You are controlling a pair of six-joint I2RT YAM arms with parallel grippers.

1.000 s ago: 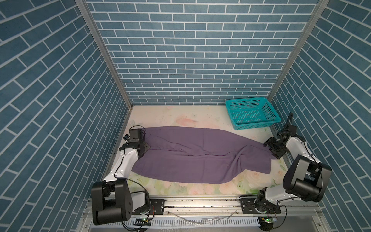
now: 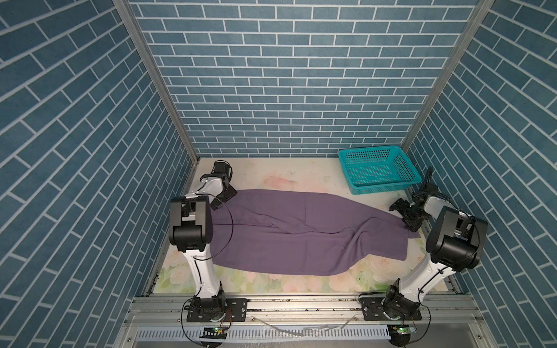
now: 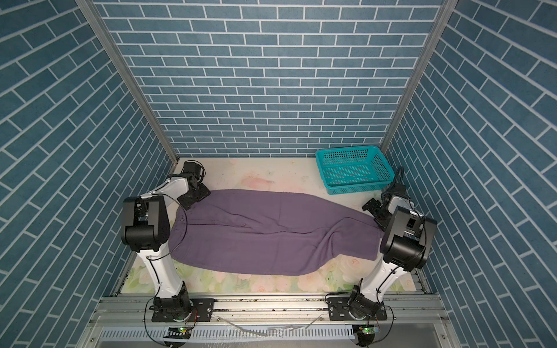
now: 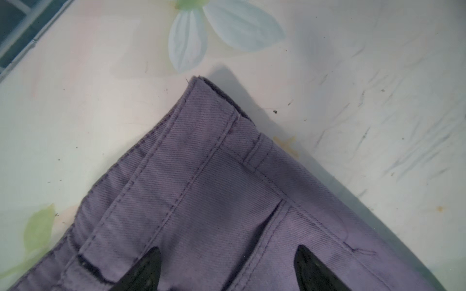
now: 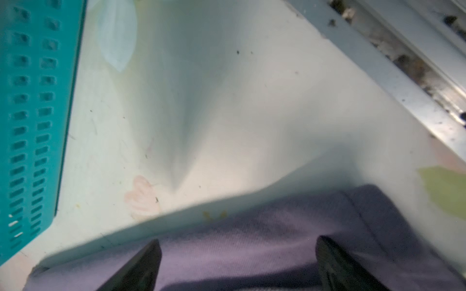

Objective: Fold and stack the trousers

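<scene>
Purple trousers (image 2: pixel 290 255) lie stretched across the table, creased along the middle and bunched at the right end. In both top views my left gripper (image 2: pixel 223 197) is over their upper left corner; in the left wrist view its open fingers (image 4: pixel 313 269) hover above the waistband (image 4: pixel 170 145) and stitched seams. My right gripper (image 2: pixel 406 211) is over the right end; in the right wrist view its fingers (image 5: pixel 335 264) stand apart above a hem (image 5: pixel 373 218), holding nothing.
A teal basket (image 2: pixel 380 186) stands at the back right, close to the right gripper. Bare table (image 2: pixel 261 171) runs along the back. A metal rail (image 5: pixel 403 97) borders the table at the right; brick-patterned walls enclose it.
My left gripper has moved toward the back, from the left edge's middle to the upper corner. My right arm has risen and shifted slightly left. The trousers look unchanged.
</scene>
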